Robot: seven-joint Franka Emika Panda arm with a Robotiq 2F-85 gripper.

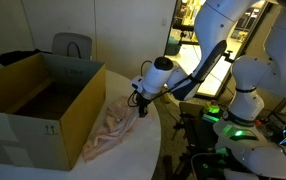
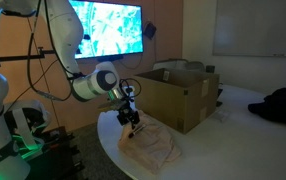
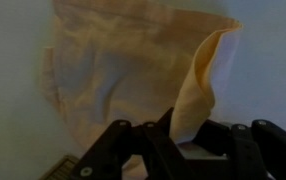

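Note:
A pale pink cloth (image 1: 105,133) lies rumpled on the white table beside the cardboard box, and it also shows in exterior view 2 (image 2: 151,147). My gripper (image 1: 139,101) is at the cloth's edge on the side towards the arm. In the wrist view, a raised fold of the cloth (image 3: 197,92) runs down between the dark fingers, and my gripper is shut on it. The rest of the cloth spreads flat and creased beyond the fingers. The fingertips themselves are partly hidden by the fold.
A large open cardboard box (image 1: 55,128) stands close to the cloth. A grey chair (image 1: 73,43) is behind the table. White table (image 2: 233,150) lies bare on the far side of the cloth in exterior view 2.

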